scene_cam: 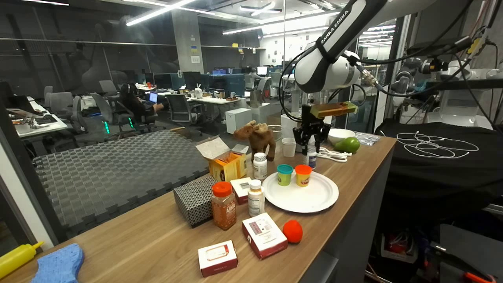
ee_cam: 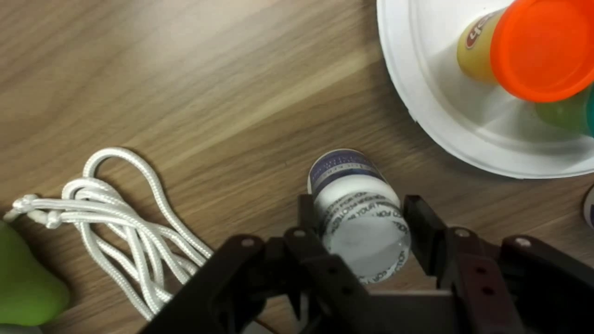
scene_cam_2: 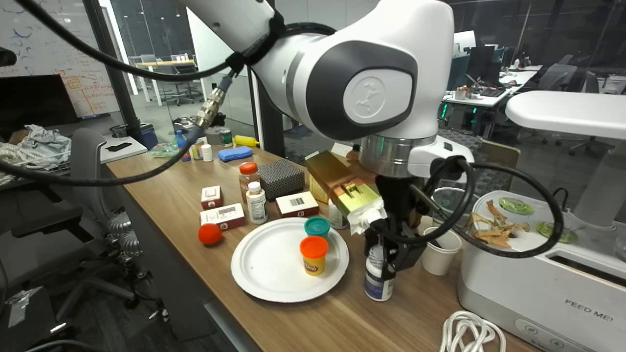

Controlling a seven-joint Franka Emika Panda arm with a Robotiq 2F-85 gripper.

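Observation:
A white bottle with a blue-purple label (ee_cam: 344,167) stands upright on the table, close to the white plate (ee_cam: 409,94). Around its sealed white cap, my gripper is shut, one black finger (ee_cam: 421,222) at each side. In the second exterior view the lower part of the bottle (scene_cam_2: 378,287) shows beneath the gripper (scene_cam_2: 384,261), its base seemingly at the tabletop. Two Play-Doh tubs are on the plate: an orange-lidded one (scene_cam_2: 314,258) and a teal-lidded one (scene_cam_2: 317,228).
A coiled white cord (ee_cam: 128,228) and a green fruit (ee_cam: 28,278) lie to one side. A paper cup (scene_cam_2: 440,252) stands close to the gripper. Boxes, bottles and a brown toy moose (scene_cam: 258,137) fill the area beyond the plate. Bare wood (scene_cam_2: 305,319) lies in front.

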